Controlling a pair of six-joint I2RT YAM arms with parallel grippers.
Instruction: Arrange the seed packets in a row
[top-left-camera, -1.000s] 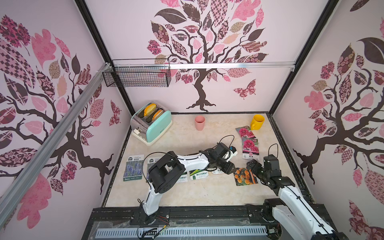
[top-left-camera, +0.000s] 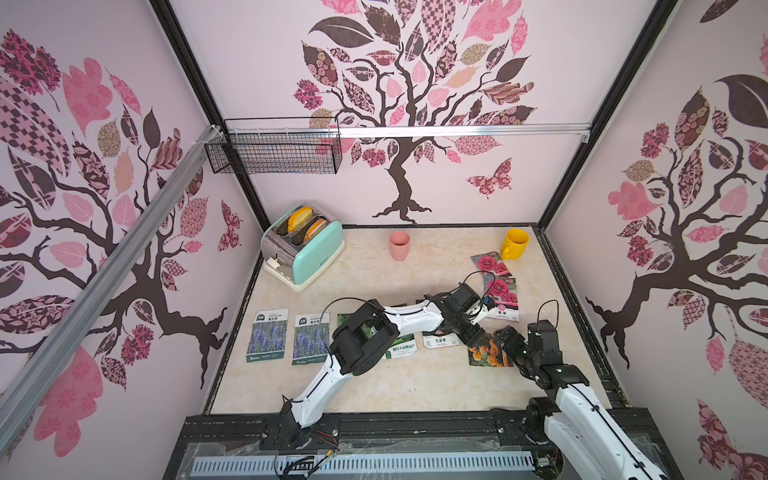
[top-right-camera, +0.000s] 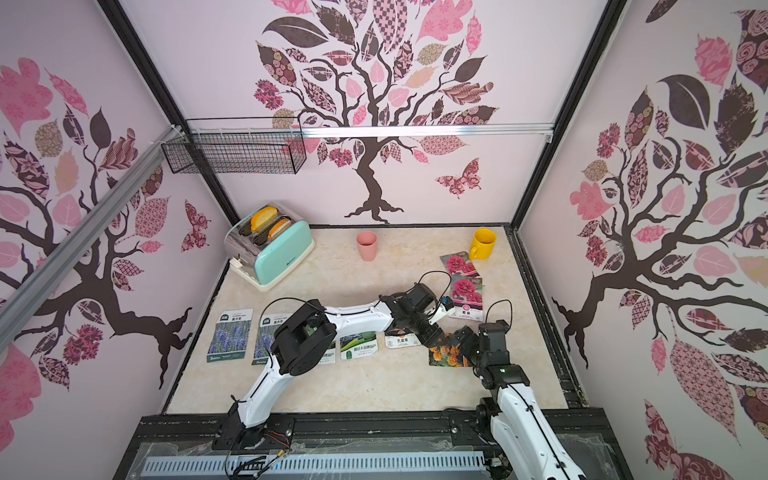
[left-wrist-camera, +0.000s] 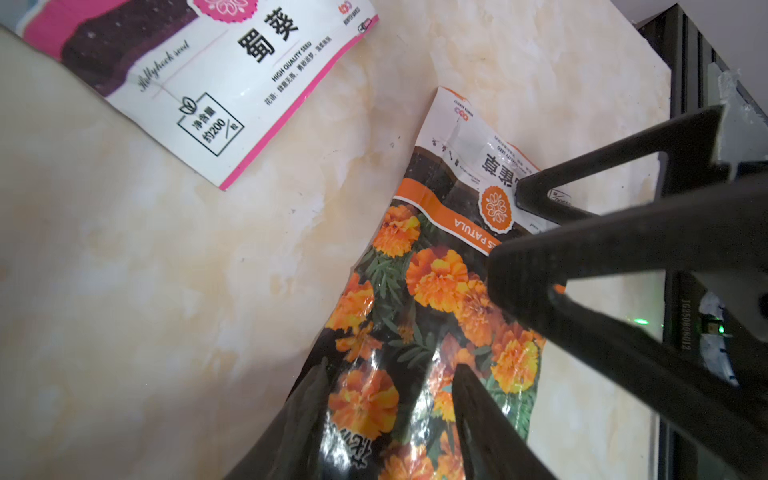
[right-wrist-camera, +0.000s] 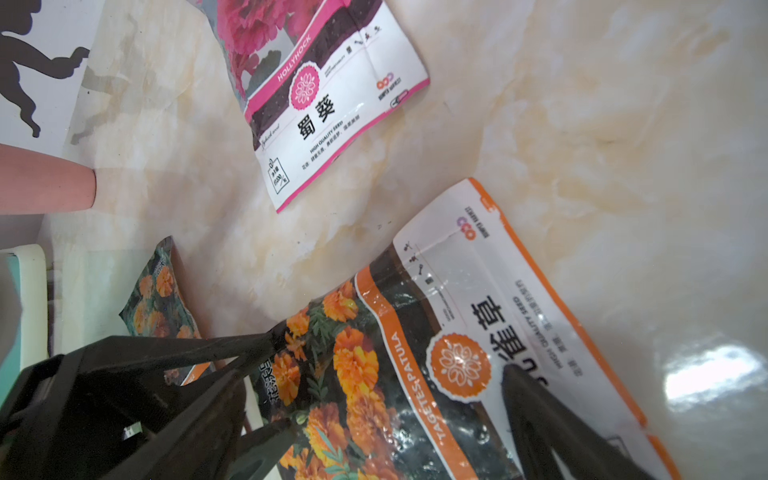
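Observation:
An orange marigold packet (top-left-camera: 484, 356) lies on the table between the two grippers, its white end towards the right arm. Over its left end is my left gripper (top-left-camera: 477, 326), its fingers apart on either side of the orange flowers in the left wrist view. At the packet's right end stands my right gripper (top-left-camera: 507, 336), also open, above the white labelled part in its wrist view. Two pink hollyhock packets, the nearer one (top-left-camera: 501, 297) and the farther one (top-left-camera: 489, 262), lie behind and partly overlap. Two lavender packets (top-left-camera: 267, 336) (top-left-camera: 310, 337) lie at the left.
Green-pictured packets (top-right-camera: 358, 345) and another marigold packet (top-right-camera: 402, 341) lie partly under the left arm. Behind stand a toaster (top-left-camera: 308, 244), a pink cup (top-left-camera: 399, 246) and a yellow mug (top-left-camera: 514, 243). The table's front strip is mostly clear.
My left gripper has moved right, coming over the marigold packet's left part. That packet has turned slightly and shifted a little. The right gripper has barely moved.

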